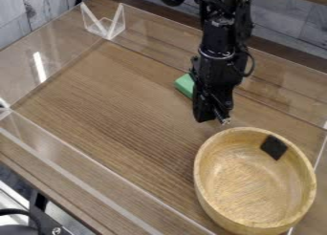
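Observation:
My black gripper [205, 113] hangs over the wooden surface at centre right, just above and behind a large tan bowl [253, 196] at the bottom right. It looks shut, with nothing visible between its fingers. A green object [185, 86] lies just behind and to the left of the gripper, partly hidden by it. A small black block [273, 147] is at the bowl's upper right rim.
A clear plastic V-shaped piece [105, 21] stands at the back left. The left and middle of the wooden surface [90, 105] are clear. Black cables are at the lower left corner.

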